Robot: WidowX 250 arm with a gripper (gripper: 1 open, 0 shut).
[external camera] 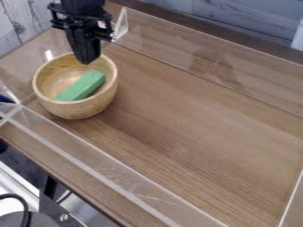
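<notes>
My black gripper point(85, 51) hangs over the back edge of a wooden bowl point(76, 105) at the left of the camera view, its fingertips pointing down. It looks shut, with nothing seen between its fingers. Inside the bowl lies a green block point(81, 86), tilted diagonally and apart from the gripper.
The wooden table point(201, 133) is clear to the middle and right. Clear plastic edging runs along its sides. A dark object with a grey part point(10, 213) sits off the table at the lower left.
</notes>
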